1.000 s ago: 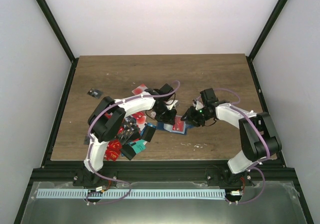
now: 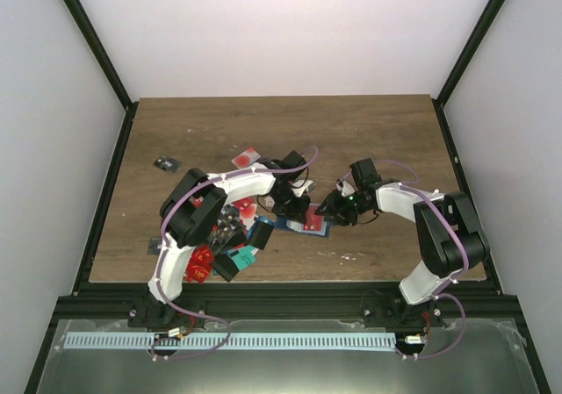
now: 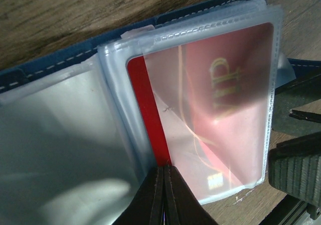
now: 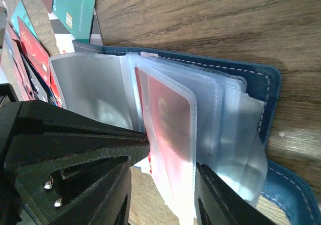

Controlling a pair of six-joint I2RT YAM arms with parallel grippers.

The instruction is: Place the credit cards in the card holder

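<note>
The dark blue card holder lies open on the table with clear plastic sleeves. A red card sits mostly inside one sleeve, its left strip uncovered in the left wrist view. My left gripper is shut on the edge of that strip; how much it grips is hidden. At the sleeve's opposite edge, my right gripper stands part open, one finger on each side of the raised sleeve.
Loose cards in red, black and teal are spread left of the holder, beneath and beside the left arm. A dark card lies apart at the far left. The table's back half is mostly clear.
Over the last second the left gripper has moved slightly down over the holder. The right arm has barely moved; the holder looks unmoved.
</note>
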